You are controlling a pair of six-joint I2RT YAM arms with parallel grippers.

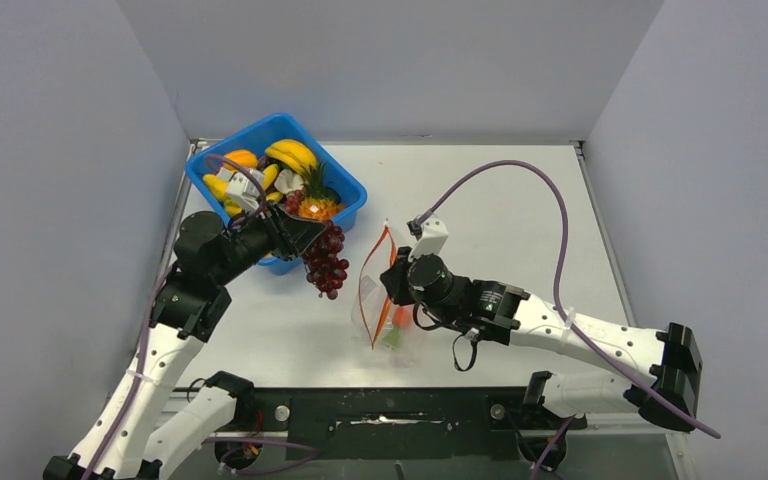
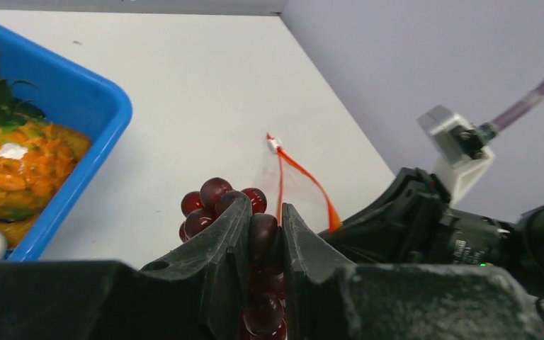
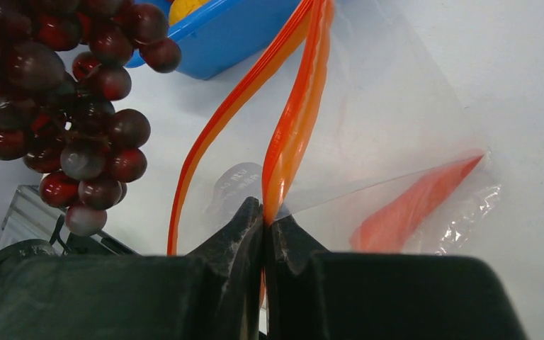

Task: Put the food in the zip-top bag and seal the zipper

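Note:
A bunch of dark red grapes (image 1: 326, 262) hangs from my left gripper, which is shut on it, just to the right of the blue bin. In the right wrist view the grapes (image 3: 88, 127) dangle to the left of the bag's mouth, apart from it. The clear zip top bag (image 3: 389, 92) has an orange zipper (image 3: 296, 120) whose two sides stand spread apart. My right gripper is shut on one side of the zipper. Inside the bag lies an orange-red piece of food (image 3: 418, 205), with something green (image 1: 392, 338) beside it.
At the back left stands a blue bin (image 1: 352, 193) of toy food, including bananas (image 1: 292, 153) and a pineapple (image 1: 318, 205). White table (image 1: 520, 220) is bare behind and to the right of the bag.

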